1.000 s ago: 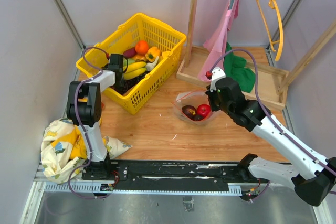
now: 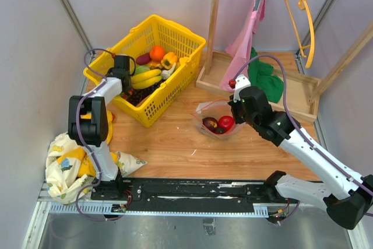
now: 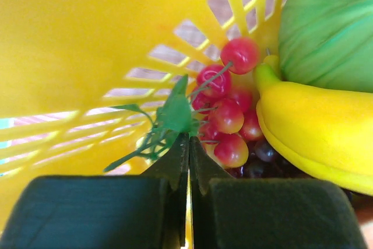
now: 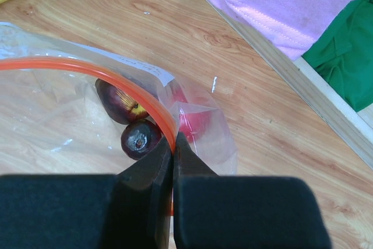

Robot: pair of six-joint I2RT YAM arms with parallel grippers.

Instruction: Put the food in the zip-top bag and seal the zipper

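In the yellow basket (image 2: 148,115), my left gripper is shut at a green stem (image 3: 175,109) beside red cherries (image 3: 227,115); whether it holds the stem I cannot tell. Bananas (image 3: 320,132) and a green item (image 3: 326,27) lie to its right. The clear zip bag (image 2: 204,132) on the table holds a red tomato (image 2: 226,122) and dark fruits (image 4: 140,138). My right gripper is shut on the bag's orange zipper edge (image 4: 134,88).
A wooden rack (image 2: 213,21) with pink cloth (image 2: 245,51), green cloth (image 2: 265,83) and a hanger stands behind the bag. Patterned cloths (image 2: 64,170) lie at front left.
My left gripper has shifted slightly left within the basket. The right arm and bag are unchanged.
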